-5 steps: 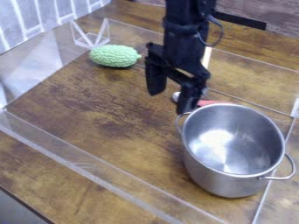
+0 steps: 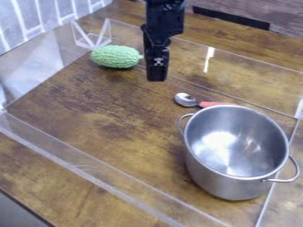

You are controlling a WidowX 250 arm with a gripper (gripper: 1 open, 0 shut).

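Observation:
My black gripper (image 2: 158, 69) hangs over the upper middle of the table, open as far as its dark fingers show, with nothing seen between them. A light green bumpy vegetable (image 2: 115, 56) lies to its left. A spoon (image 2: 186, 99) with a red handle lies below and right of the gripper. A steel pot (image 2: 226, 177) with two handles stands at the lower right, empty inside.
Clear plastic walls (image 2: 71, 158) border the wooden work area (image 2: 95, 111). The left and middle of the surface are otherwise bare. A small clear plastic piece sits in the back left corner.
My gripper has moved up and away to the back, from over the spoon beside the pot to near the green vegetable. The objects have not visibly moved.

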